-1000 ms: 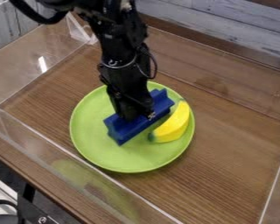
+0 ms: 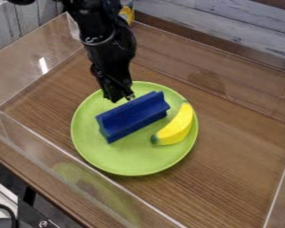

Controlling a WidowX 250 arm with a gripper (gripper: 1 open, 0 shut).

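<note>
A green plate point(image 2: 109, 153) holds a blue rectangular block point(image 2: 132, 119), lying diagonally, and a yellow banana point(image 2: 175, 126) to its right. My black gripper point(image 2: 114, 93) hangs over the plate's back-left part, just above and behind the block's upper side, apart from it. Its fingertips are dark and small, so whether they are open or shut is unclear.
The wooden table point(image 2: 234, 156) is mostly clear to the right and at the back. A clear wall edges the left and front. A yellow object point(image 2: 126, 13) stands at the far back, partly hidden by the arm.
My gripper has risen and moved back and left, away from the blue block, which now rests fully visible on the plate.
</note>
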